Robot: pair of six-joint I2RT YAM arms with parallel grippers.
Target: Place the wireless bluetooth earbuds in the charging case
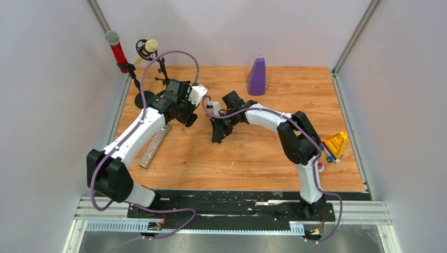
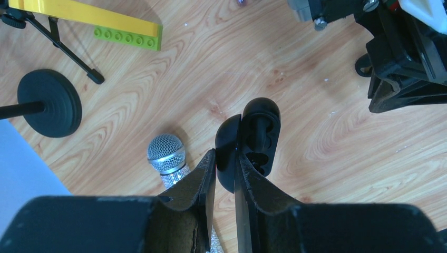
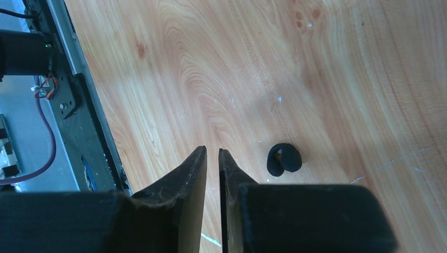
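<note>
An open black charging case (image 2: 257, 134) hangs upright in my left gripper, which is shut on it; its lid and earbud slots show in the left wrist view. My right gripper points down over the table to the right of the case, its fingertips a narrow gap apart with nothing seen between them. A small black earbud (image 3: 287, 158) lies on the wood a little beside those fingers in the right wrist view.
A silver microphone (image 1: 155, 145) lies at the left, with stands (image 1: 145, 98) behind it. A purple object (image 1: 256, 78) stands at the back, toys (image 1: 333, 146) at the right. The middle front is clear.
</note>
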